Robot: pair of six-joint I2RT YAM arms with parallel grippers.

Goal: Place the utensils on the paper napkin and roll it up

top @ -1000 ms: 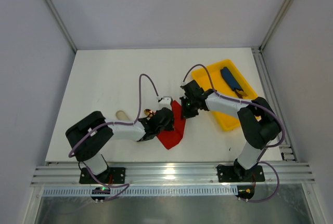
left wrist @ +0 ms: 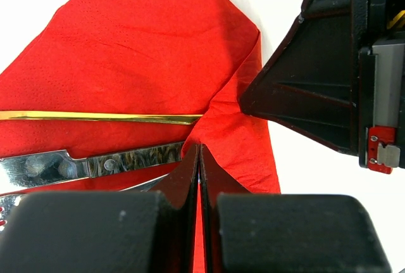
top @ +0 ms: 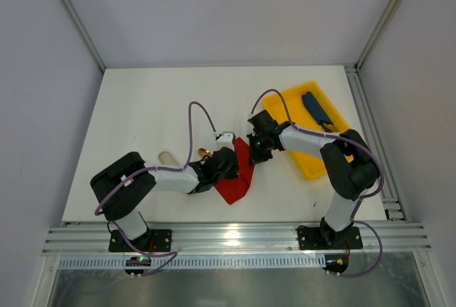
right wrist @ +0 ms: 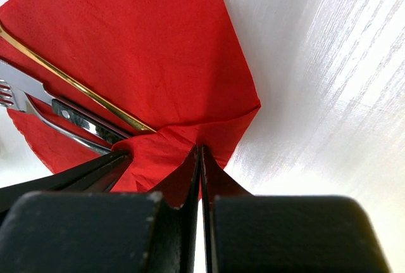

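The red napkin [left wrist: 107, 45] lies flat with one edge folded over the utensil ends. A gold utensil [left wrist: 76, 116], a knife [left wrist: 133, 160] and a silver fork [right wrist: 12, 95] lie on it. My left gripper is shut at the folded edge, nothing clearly seen between its fingers. My right gripper is shut on the napkin's folded edge, close to my left one. In the top view both grippers meet over the napkin, hiding much of it.
A yellow bin [top: 313, 164] with a dark blue item stands at the right. A pale object [top: 168, 157] lies left of the napkin. The table's back is clear.
The right arm has shifted very slightly; otherwise little has visibly changed.
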